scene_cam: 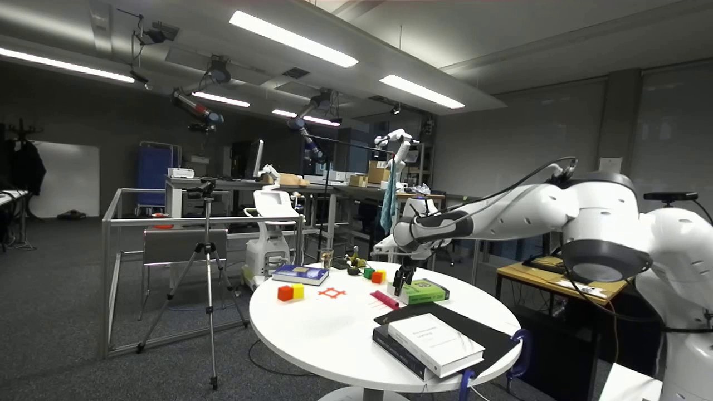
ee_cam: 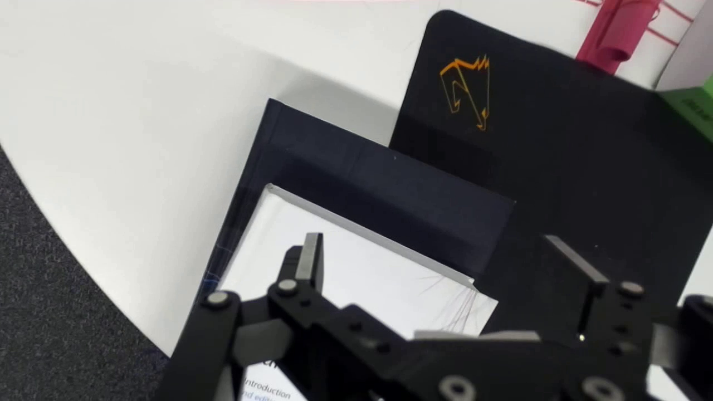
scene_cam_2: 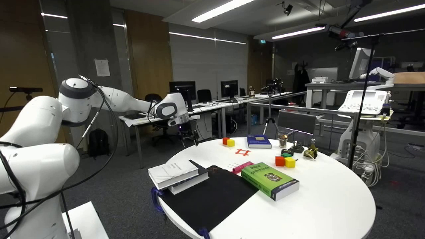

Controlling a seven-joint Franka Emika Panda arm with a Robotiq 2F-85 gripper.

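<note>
My gripper stands open in the wrist view, its fingers (ee_cam: 310, 257) wide apart, nothing gripped between them. Below it lies a white book (ee_cam: 374, 267), resting askew on a dark book (ee_cam: 394, 180). In exterior view 1 the gripper (scene_cam: 403, 278) appears in front of a green book (scene_cam: 424, 291); exterior view 2 shows the gripper (scene_cam_2: 189, 137) raised above the table, clear of the white book (scene_cam_2: 173, 173) and the dark book (scene_cam_2: 190, 183). A black mat (scene_cam_2: 211, 199) extends beside and partly under the stack.
A pink pen-like item (scene_cam_2: 241, 167) lies by the mat. Farther off are a blue book (scene_cam_2: 259, 141), an orange hash-shaped frame (scene_cam_2: 242, 152), coloured cubes (scene_cam_2: 280, 161) and small figures (scene_cam_2: 311, 150). Blue clamps (scene_cam_2: 156, 199) hold the mat's edge. In exterior view 1, the table's front left part (scene_cam: 294, 327) is bare.
</note>
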